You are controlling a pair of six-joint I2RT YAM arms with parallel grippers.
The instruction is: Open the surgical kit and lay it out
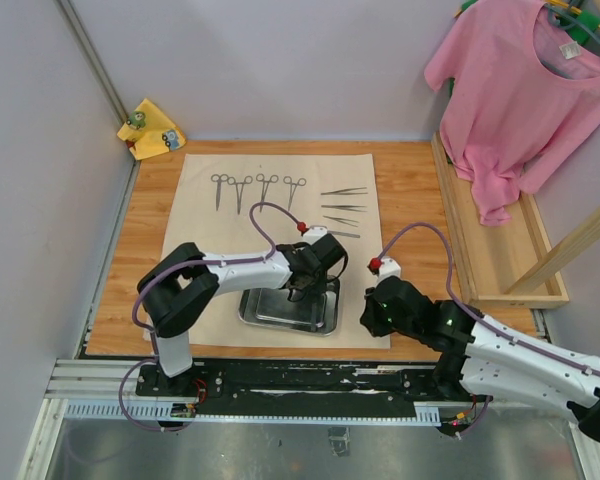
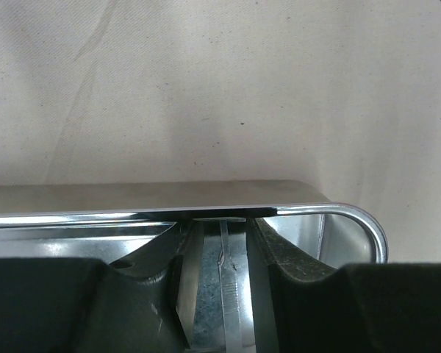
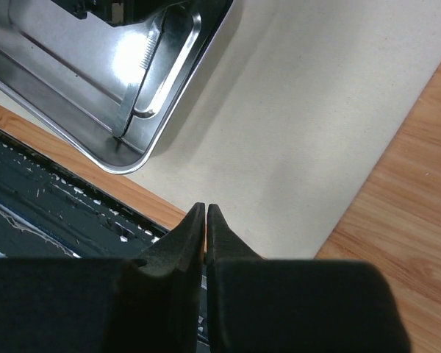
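Observation:
A steel tray [image 1: 270, 322] lies on the cream cloth [image 1: 200, 190], a flat metal instrument [image 3: 128, 103] inside it. My left gripper is down at the tray's far rim, part open, fingers either side of the upper end of that instrument. My right gripper is shut, nothing showing between its fingers, right of the tray. Above the tray, several ringed instruments [image 1: 265, 185] form a row at upper left, and several tweezers and straight instruments [image 1: 343, 208] lie in a column at right.
A wooden rack [image 1: 510, 298] with a pink shirt [image 1: 520, 90] stands at right. A yellow cloth [image 1: 152, 130] is at back left. Bare cloth and wood lie right of the tray.

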